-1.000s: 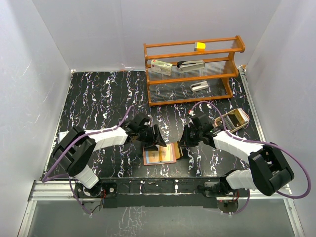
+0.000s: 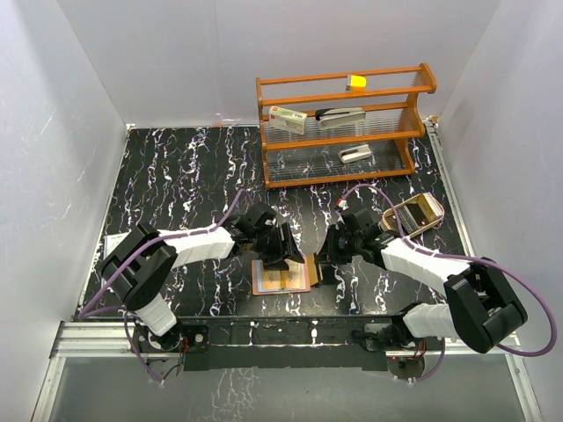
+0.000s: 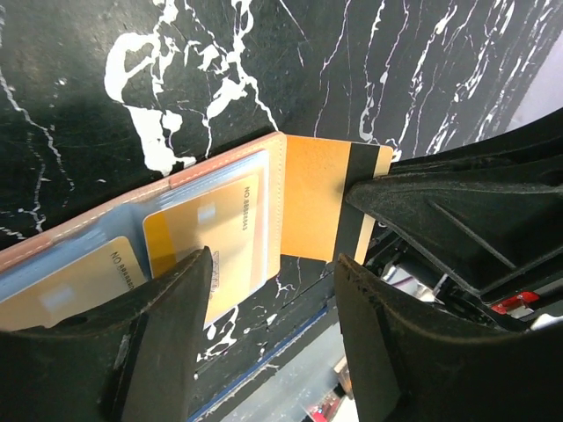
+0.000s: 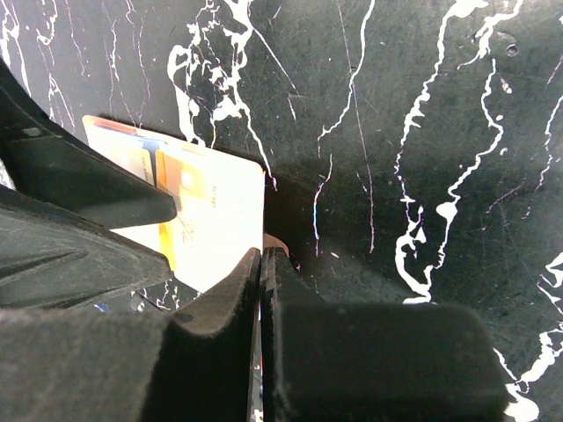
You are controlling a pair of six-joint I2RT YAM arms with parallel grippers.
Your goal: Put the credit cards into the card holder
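Observation:
The pink-edged, clear card holder lies on the dark table in front of both arms. In the left wrist view, pale cards with yellow bands sit in its pockets. My left gripper is part open just above the holder, with nothing gripped between its fingers. Beside the holder's right edge, an orange card with a black stripe meets or overlaps that edge. My right gripper is shut on this card, which shows almost edge-on in the right wrist view. One right fingertip covers part of the stripe.
A wooden rack with boxes and a stapler stands at the back. An open box lies at the right. Something white and flat rests at the far left. The table's back left is clear.
The card holder has shifted slightly left, along with my right gripper. My left gripper has moved a little right. A dark patch beside the orange card now shows more.

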